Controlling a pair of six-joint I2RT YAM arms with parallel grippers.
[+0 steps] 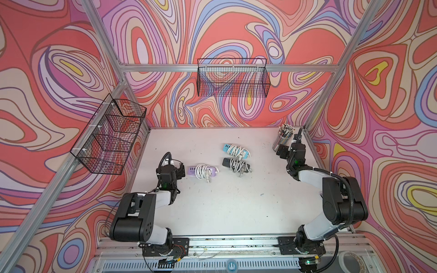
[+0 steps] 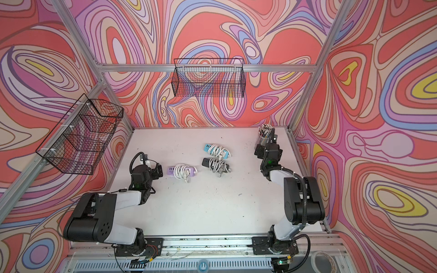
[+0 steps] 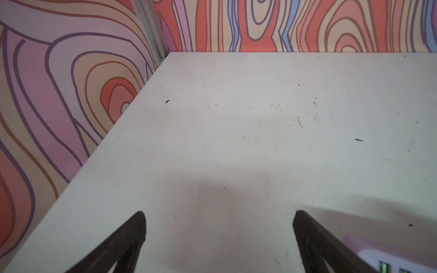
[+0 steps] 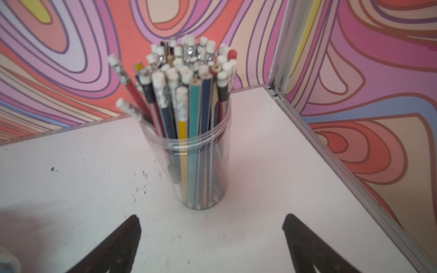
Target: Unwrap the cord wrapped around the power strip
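Three power strips lie on the white table, each with its cord wound around it. The purple strip (image 1: 193,171) with a white cord (image 1: 203,170) is on the left, just right of my left gripper. A blue strip (image 1: 226,147) with a white cord lies at the back middle. In front of it is a black strip (image 1: 227,162) with a grey cord (image 1: 239,167). In the left wrist view, one purple end shows at the lower right. My left gripper stands open and empty. Over at the right, my right gripper is open and empty, too, facing the pencil cup.
A clear cup (image 4: 191,150) full of pencils stands at the back right, close to my right gripper. Wire baskets hang on the left (image 1: 111,136) and back (image 1: 233,82) frame bars. The front middle of the table is free.
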